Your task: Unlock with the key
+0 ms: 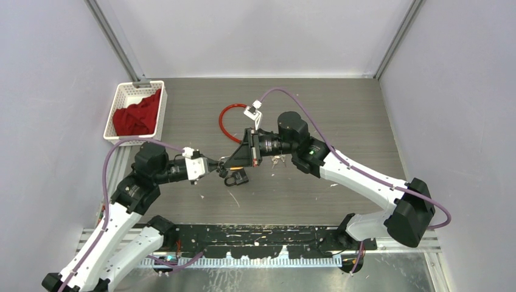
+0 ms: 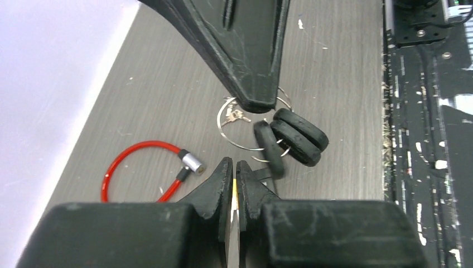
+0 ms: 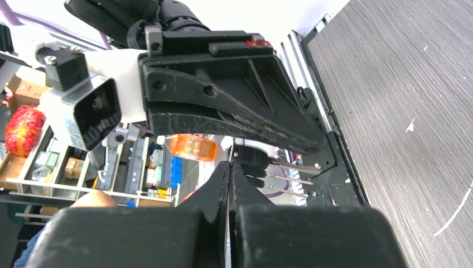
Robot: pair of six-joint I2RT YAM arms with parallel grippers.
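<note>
My right gripper is shut on a thin metal ring (image 2: 219, 121), held above the table. Several black-headed keys (image 2: 301, 137) hang from that ring. In the right wrist view, their metal blades (image 3: 290, 179) point away from the right fingertips. My left gripper is shut beside the hanging keys, with nothing visible between its tips. A dark padlock (image 1: 237, 177) with a shackle lies on the table, close below both grippers in the top view. The left fingers mostly hide it in the left wrist view.
A red cable lock (image 1: 226, 125) with a silver cylinder (image 2: 193, 162) lies behind the grippers. Loose keys (image 1: 278, 160) rest on the table. At the back left stands a white basket (image 1: 109, 129) holding red cloth. The table's right side is largely clear.
</note>
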